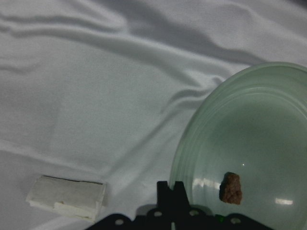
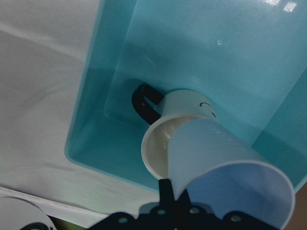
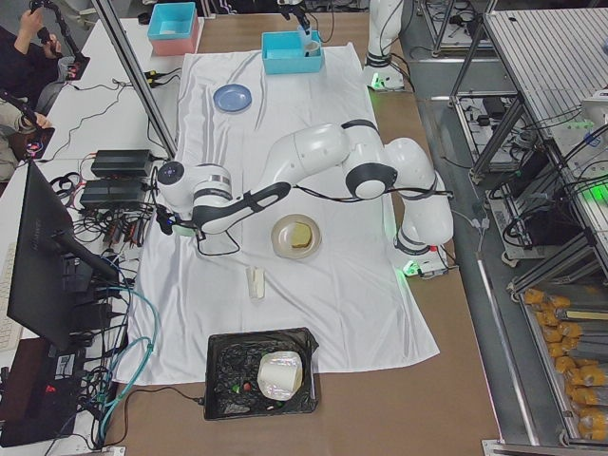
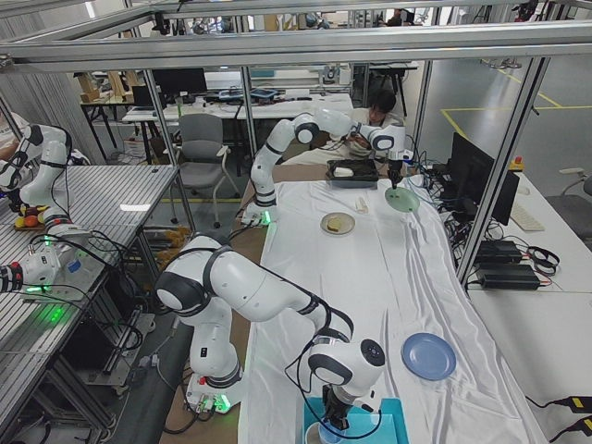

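Observation:
My left gripper is shut or nearly so at the rim of a green plate (image 1: 268,134); whether the rim is between its fingers is unclear. The plate holds a brown lump (image 1: 231,188). My right gripper is shut on a light blue cup (image 2: 211,143), held over a white mug (image 2: 189,100) with a black handle in a turquoise bin (image 2: 172,48).
A beige plate (image 3: 285,237) with a yellow block, a pale strip (image 3: 256,282), a black tray (image 3: 223,380) and a blue plate (image 3: 231,98) are on the cloth or table. The cloth's middle is largely clear.

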